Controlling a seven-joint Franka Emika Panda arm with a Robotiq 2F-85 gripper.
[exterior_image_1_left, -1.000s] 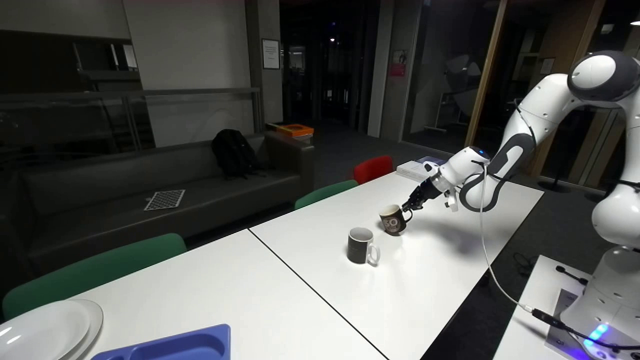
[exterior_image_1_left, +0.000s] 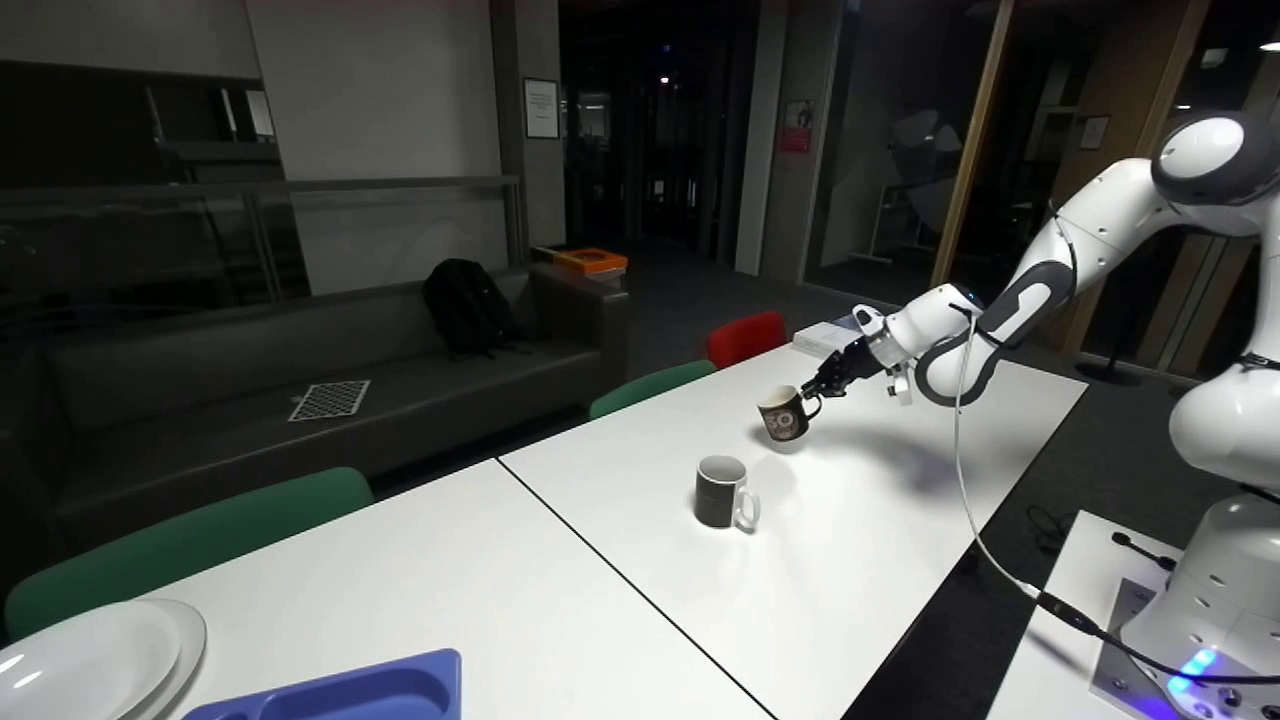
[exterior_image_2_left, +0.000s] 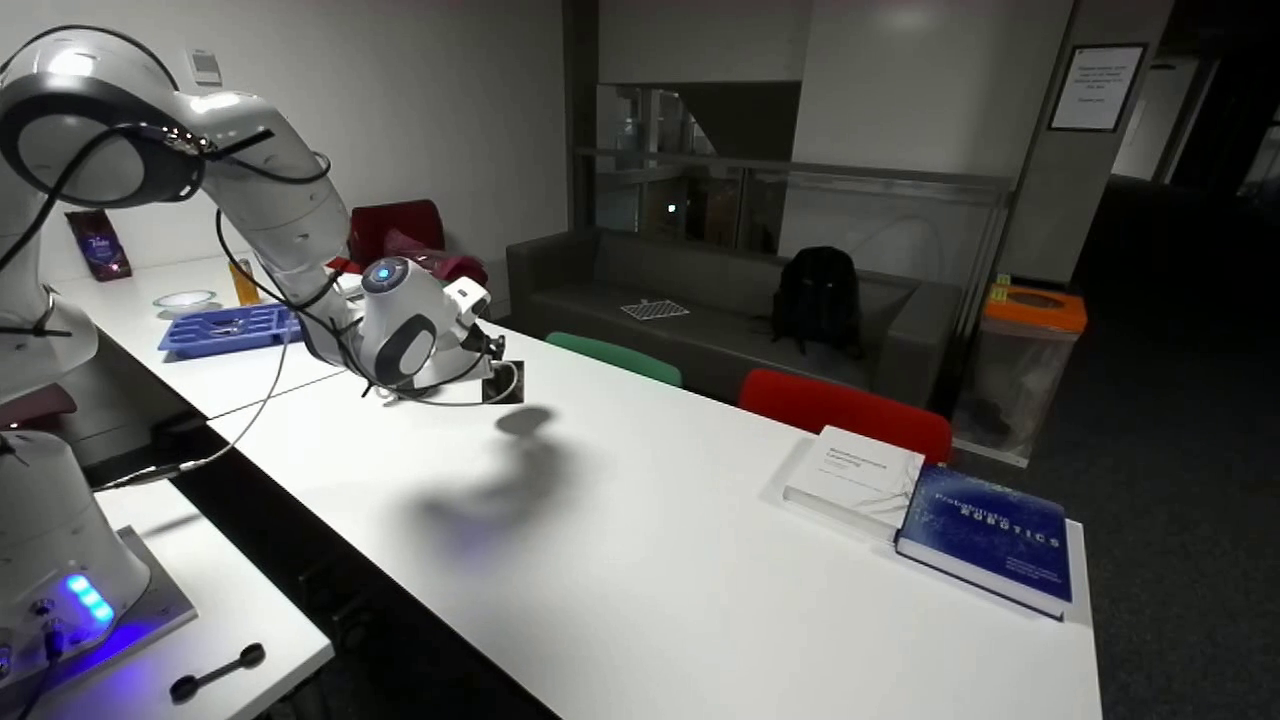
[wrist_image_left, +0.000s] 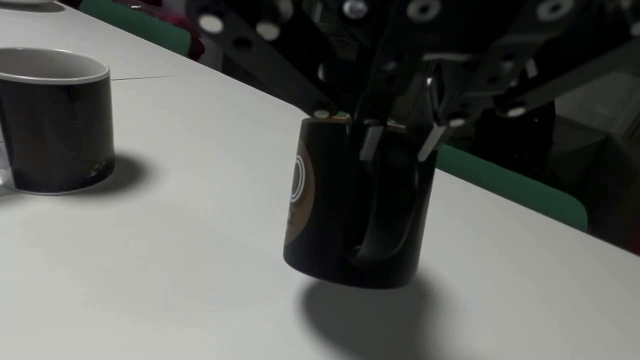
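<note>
A black mug (wrist_image_left: 330, 204) with a round printed emblem hangs above the white table, its shadow apart below it. My gripper is shut on this mug at its handle side, near the rim. The same black mug (exterior_image_1_left: 783, 415) tilts slightly in the first exterior view, with the gripper (exterior_image_1_left: 816, 390) at its right. A second mug (exterior_image_1_left: 716, 496), dark outside with a white inside and white handle, stands upright on the table nearby. It also shows as a dark mug (wrist_image_left: 57, 123) at the left of the wrist view. In the second exterior view the arm hides most of the gripper.
White plates (exterior_image_1_left: 96, 660) and a blue tray (exterior_image_1_left: 360, 690) occupy the table's near left. A white book (exterior_image_2_left: 854, 472) and a blue book (exterior_image_2_left: 986, 528) lie at the opposite end. Between the books and the arm the tabletop is bare.
My gripper has risen with the black mug, which now hangs higher above the table. The second mug stands where it was.
</note>
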